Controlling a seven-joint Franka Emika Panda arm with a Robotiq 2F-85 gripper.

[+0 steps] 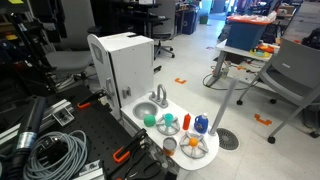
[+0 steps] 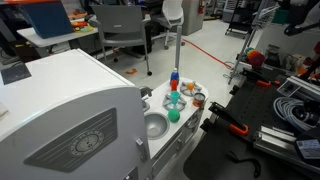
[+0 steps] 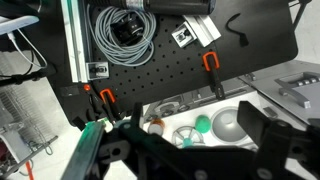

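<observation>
In the wrist view my gripper shows as two dark fingers spread wide apart at the bottom, with nothing seen held between them. It hangs above the black table and the white toy kitchen. On the kitchen counter sit a green round item point(image 1: 152, 142), a teal item point(image 1: 169, 119), a red item point(image 1: 186, 121), a blue item point(image 1: 201, 124), an orange item point(image 1: 194, 142) and a metal can point(image 1: 169, 145). The green item lies beside the sink point(image 2: 157, 124). My fingers partly hide the counter in the wrist view.
A tall white cabinet point(image 1: 121, 62) stands beyond the sink. On the black perforated table lie a coiled grey cable point(image 3: 124, 45) and orange-handled clamps point(image 3: 212, 75) at the edge. The floor beyond the counter is mostly clear.
</observation>
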